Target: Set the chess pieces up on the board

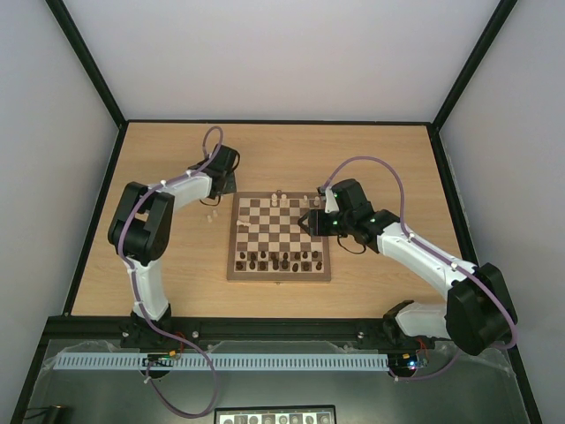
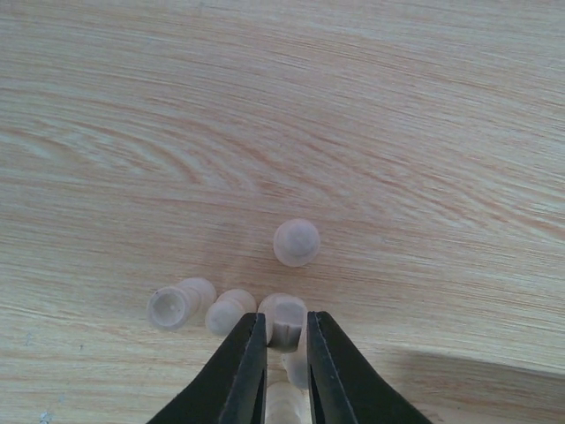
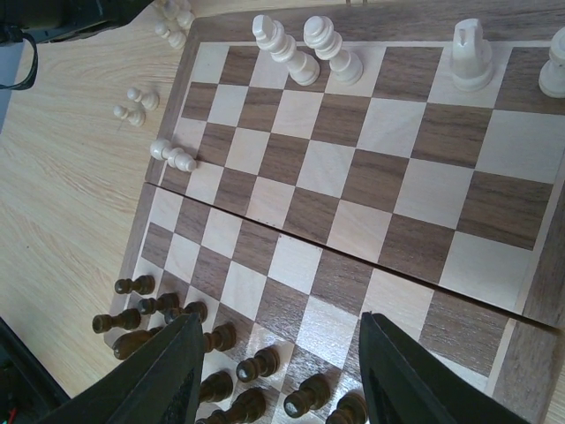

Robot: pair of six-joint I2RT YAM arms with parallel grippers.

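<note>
The chessboard lies mid-table, several dark pieces along its near side. On its far side in the right wrist view stand a few white pieces, and one white piece lies on its side at the left edge. In the left wrist view, loose white pieces are grouped on the table. My left gripper is partly open above this group, a pale piece showing at its fingertips; contact is unclear. Over the board's right side, my right gripper is open and empty.
More white pieces lie on the wood left of the board. The board's middle squares are bare. Behind the board and to its front left, the table is clear.
</note>
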